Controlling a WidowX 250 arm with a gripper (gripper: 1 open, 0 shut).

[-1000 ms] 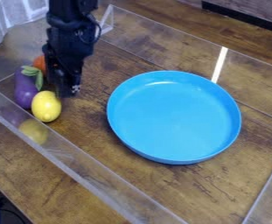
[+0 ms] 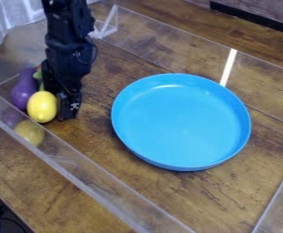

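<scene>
My black gripper [image 2: 58, 89] reaches down from the top left, low over a group of toy food against the clear wall. A yellow lemon-like toy [image 2: 42, 106] lies just below it, touching or very near its fingers. A purple eggplant toy [image 2: 24, 91] with a green stem is to the left. Whether anything is between the fingers is hidden.
A large blue round plate [image 2: 180, 121] fills the right middle of the wooden table [image 2: 144, 200]. Clear plastic walls run along the left and front. The back of the table is bare.
My gripper has moved down and a little left toward the toys. The yellow toy has shifted slightly left and up. The orange toy behind is now hidden by the arm.
</scene>
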